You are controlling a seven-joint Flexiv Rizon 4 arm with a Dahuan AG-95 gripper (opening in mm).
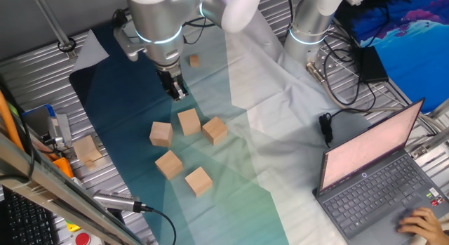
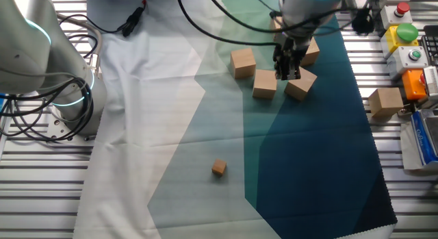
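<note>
Several large wooden cubes lie loosely grouped on the mat in exterior view 1: a back one [image 1: 189, 122], a left one [image 1: 161, 135], a right one [image 1: 215, 130], and two nearer the front, one [image 1: 168, 165] left of the other [image 1: 198, 182]. A much smaller wooden cube [image 1: 194, 60] sits apart, close to the arm; exterior view 2 shows this small cube [image 2: 219, 167] alone on the mat. My dark gripper [image 1: 180, 95] points downward just behind the group. In exterior view 2 the gripper [image 2: 287, 71] overlaps the cubes, partly covering them. The gap between its fingers is too small to judge.
Another wooden block [image 1: 88, 151] is off the mat, on the slatted table at left. A laptop [image 1: 372, 178] with a person's hand [image 1: 422, 224] occupies the right. My arm's base [image 1: 309, 31] and cables stand at the back. The mat's right side has a black cable and the laptop on it.
</note>
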